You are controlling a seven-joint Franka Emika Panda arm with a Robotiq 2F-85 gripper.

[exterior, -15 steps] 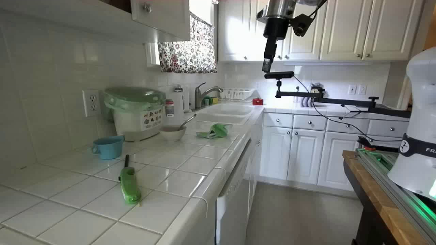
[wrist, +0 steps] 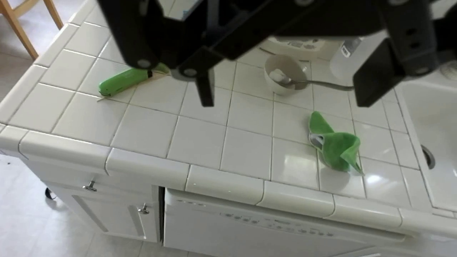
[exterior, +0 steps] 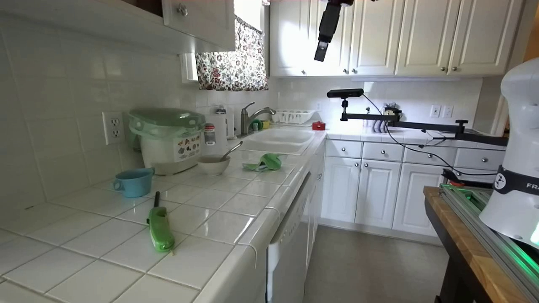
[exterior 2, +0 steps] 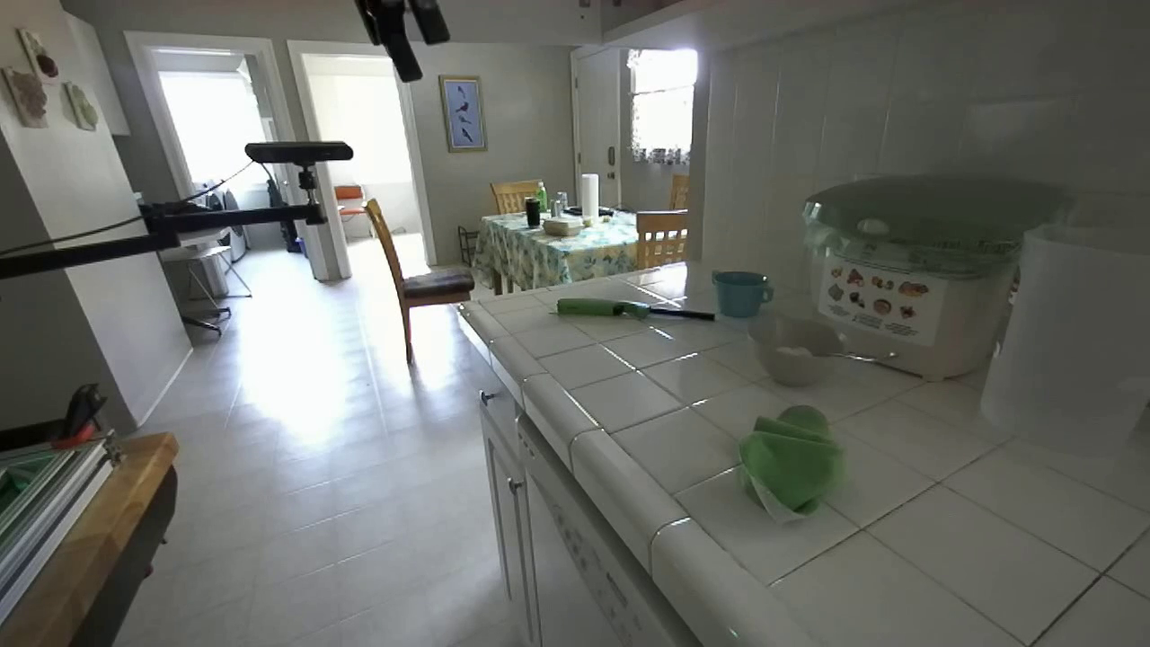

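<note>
My gripper stands open high above the tiled counter, its two fingers wide apart with the bowl and spoon on the counter visible between them. In exterior view 1 just its lower end shows at the top edge. On the counter a crumpled green cloth [wrist: 340,147] lies near the sink. Beside the cloth, farther back, is a white bowl [wrist: 277,85] with a spoon [wrist: 330,85] leaning in it and something whitish inside. A green lighter with a black nozzle [exterior: 160,229] lies toward the counter's other end. Close to it is a blue cup [exterior: 136,184], mostly hidden in the wrist view.
A lidded plastic bin [exterior: 174,146] backs onto the wall, with a white paper-like cylinder [exterior 2: 1073,334] beside it. The sink [exterior: 283,137] and faucet [exterior: 246,121] lie beyond. A camera on a black arm [exterior: 424,123] reaches over the floor. Tiles between lighter and cloth are clear.
In exterior view 1, my gripper has risen and shifted slightly left, so most of the hand is now out of frame. The counter objects look unmoved.
</note>
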